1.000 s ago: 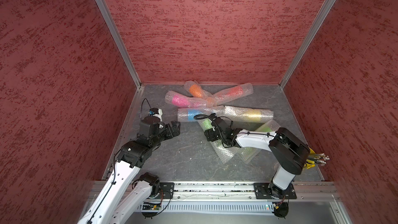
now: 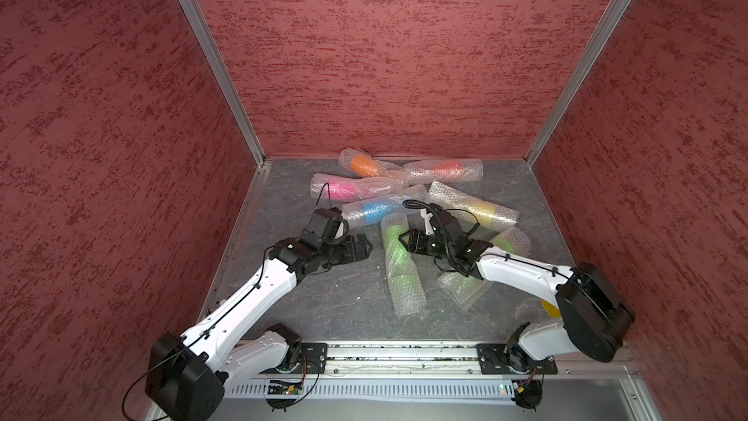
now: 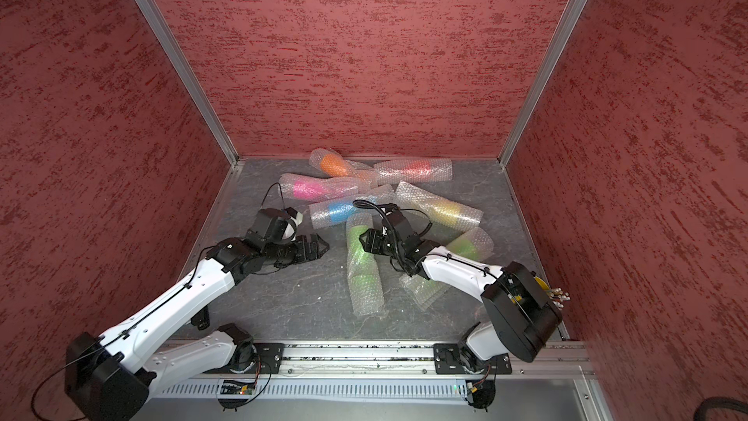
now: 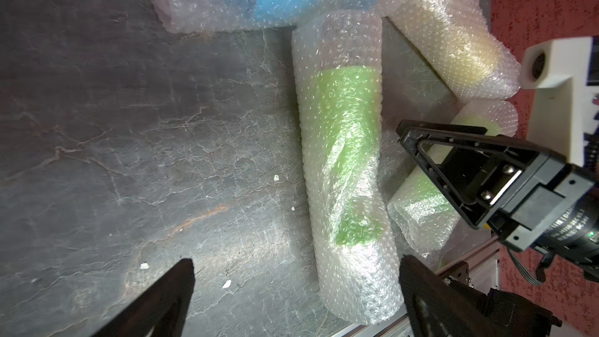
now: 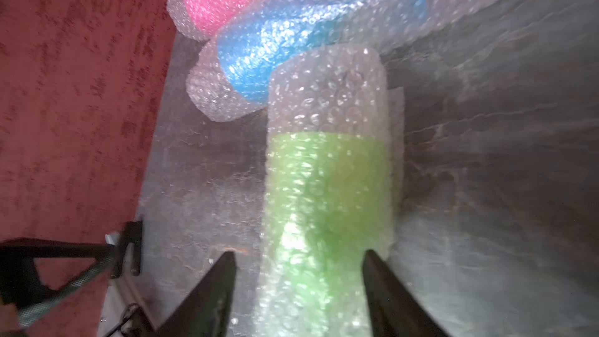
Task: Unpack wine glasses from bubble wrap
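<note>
A long green wine glass in clear bubble wrap, the green bundle (image 4: 344, 156), lies lengthwise mid-table. On its left, my left gripper (image 2: 367, 246) is open and empty; dark table shows between its fingers in the left wrist view. My right gripper (image 2: 404, 240) hovers at the bundle's right side, near its far half. The right wrist view has its blurred fingers (image 5: 393, 302) parted, with the green bundle running between them; contact cannot be made out. A second green bundle (image 4: 430, 202) lies to the right, partly under the right arm.
Behind lie wrapped glasses: blue (image 2: 376, 208), yellow (image 2: 475, 206), pink (image 2: 346, 188), orange (image 2: 364, 164) and red (image 2: 448, 169). The blue one touches the green bundle's far end. Left front table is bare. A yellow container (image 3: 541, 283) shows behind the right arm.
The green bundle has swung straighter, its near end going left. Blue and yellow bundles have tilted, and the red one has turned. My left gripper moved right; the right one shifted right off the bundle's top.
</note>
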